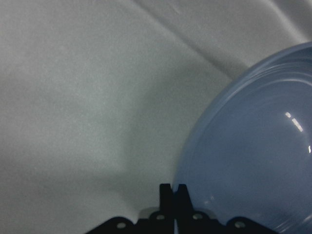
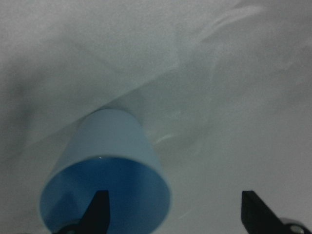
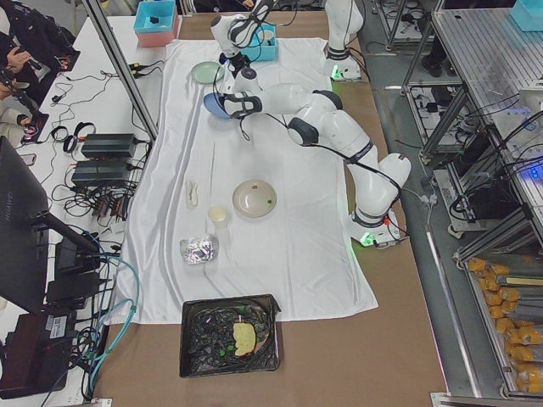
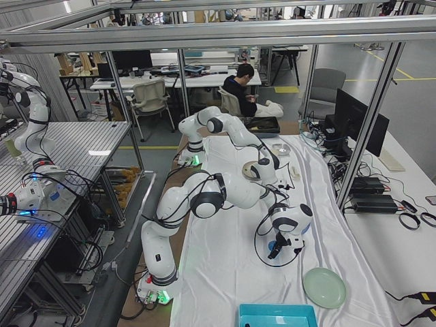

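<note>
A blue plate (image 1: 253, 146) is just above the white cloth, its rim held by my left gripper, whose fingertips are close together with the rim pinched between them. A light blue cup (image 2: 105, 131) stands upright on the cloth in the right wrist view, its mouth toward my right gripper. That gripper stands open, its left finger over the cup's mouth. In the camera right view the cup (image 4: 271, 245) is partly hidden by the arm.
A green plate (image 4: 323, 287) and a turquoise bin (image 4: 276, 315) are beside the arms. A grey plate (image 3: 254, 198), a pale cup (image 3: 217, 212), a foil packet (image 3: 198, 249) and a black tray (image 3: 204, 365) lie further along. The cloth is clear at the lower right.
</note>
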